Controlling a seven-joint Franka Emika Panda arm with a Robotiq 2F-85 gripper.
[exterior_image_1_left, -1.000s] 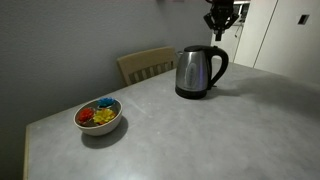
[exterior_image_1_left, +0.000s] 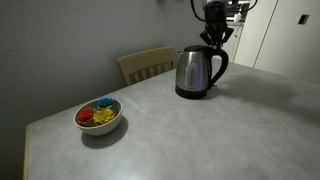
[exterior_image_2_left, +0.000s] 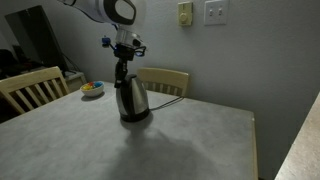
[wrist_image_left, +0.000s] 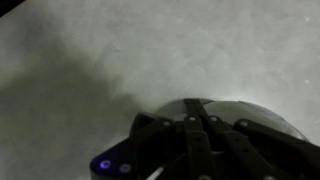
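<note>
A silver and black kettle (exterior_image_1_left: 193, 74) stands upright on the table, its black handle turned to the right in exterior view 1. Right above its top is my gripper (exterior_image_1_left: 217, 45), pointing down and shut, with nothing showing between its fingers. Exterior view 2 has the kettle (exterior_image_2_left: 138, 98) near the table's middle, with the gripper (exterior_image_2_left: 122, 76) at its upper left by the handle. Whether the fingertips touch the kettle I cannot tell. Looking down in the wrist view, the shut gripper covers part of the kettle's rounded silver top (wrist_image_left: 255, 112).
A white bowl (exterior_image_1_left: 100, 128) with red, blue and yellow items sits at the left of the table. Wooden chairs (exterior_image_1_left: 146, 65) (exterior_image_2_left: 30, 90) stand at the table's edges. A dark cord (exterior_image_2_left: 168, 102) runs behind the kettle. The front of the table is bare.
My gripper has come down towards the kettle's top. Kettle and bowl have stayed where they were.
</note>
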